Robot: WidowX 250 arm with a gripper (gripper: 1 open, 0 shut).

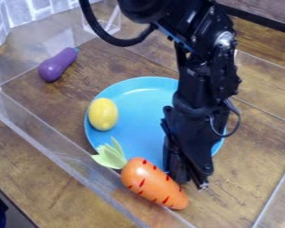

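The black gripper [187,169] hangs low over the right part of the blue plate [135,104], close beside the orange toy carrot [151,181]. Its fingertips are partly hidden and dark, with nothing visible held in them. The carrot lies at the plate's front, its green leaves toward the plate. A yellow oval object [103,113] sits on the plate's left part.
A purple toy eggplant [58,63] lies on the wooden table at the upper left. A clear plastic strip runs diagonally along the left front. The table right of the gripper is clear.
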